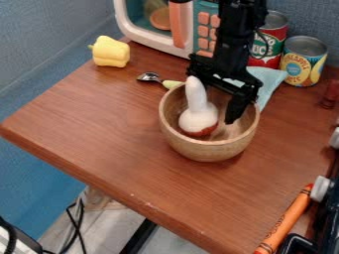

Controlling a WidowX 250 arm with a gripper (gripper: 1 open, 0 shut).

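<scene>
A wooden bowl [209,147] sits near the middle of the table, holding a white object with a brown base [197,111], upright and bulb-shaped, in its left part. My black gripper [215,97] hangs over the bowl from above, with one finger down inside it to the right of the white object. Whether its fingers hold anything or how far they are apart is hard to tell.
Behind stand a toy microwave [169,22], a red can [268,46] and a yellow can [303,67]; a cloth [268,80] lies beside them. A yellow pepper [110,52] is back left, an orange crayon [284,224] front right. The left tabletop is otherwise clear.
</scene>
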